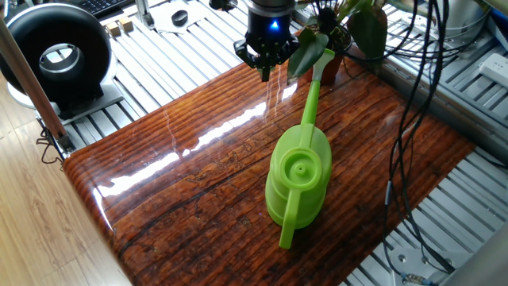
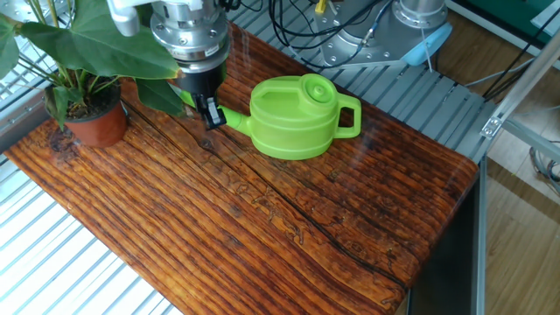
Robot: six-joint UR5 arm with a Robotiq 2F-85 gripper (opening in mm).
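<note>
A bright green watering can (image 1: 298, 179) stands upright on the brown wooden table, its handle toward the camera in exterior view 1. Its long spout points at a potted plant (image 2: 94, 122). In exterior view 2 my gripper (image 2: 211, 121) overlaps part of the spout, but exterior view 1 shows the gripper (image 1: 265, 71) above the table's far side, left of the spout tip and apart from it. The gripper points down, and no object shows in it. Its dark fingers blend together, so how far apart they stand is unclear.
Broad plant leaves (image 1: 308, 54) hang close beside the gripper. Black cables (image 1: 403, 135) dangle over the right side of the table in exterior view 1. Much of the wooden tabletop (image 2: 254, 236) is bare. A black ring-shaped object (image 1: 89, 48) stands off the table at the left.
</note>
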